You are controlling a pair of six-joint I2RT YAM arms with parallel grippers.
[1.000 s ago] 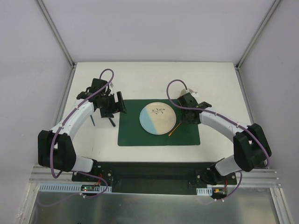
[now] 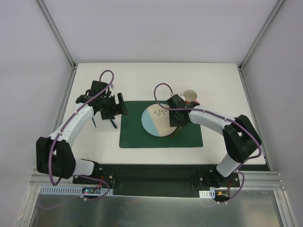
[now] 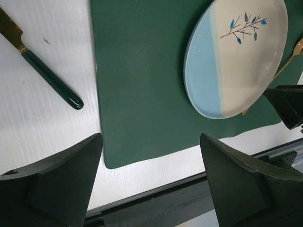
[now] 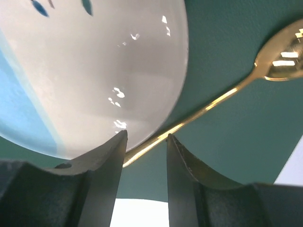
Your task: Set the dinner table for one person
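Observation:
A cream plate with a blue band and leaf sprig lies on the green placemat. The gold spoon rests right of it on the mat, its handle running diagonally along the plate's rim. My right gripper is open over the lower handle, a fingertip on either side of it in view; whether they touch it I cannot tell. Wide open and empty, my left gripper hangs near the mat's left edge. A green-handled knife lies on the white table, left of the mat.
Behind the right arm stands a cup, partly hidden. Another thin utensil lies at the far left. Bare white table spans the back. In the left wrist view, part of the right gripper shows beside the plate.
My right gripper has moved left toward the plate and over the spoon's handle, uncovering more of the cup. The left arm shifted slightly. Plate and knife have not moved.

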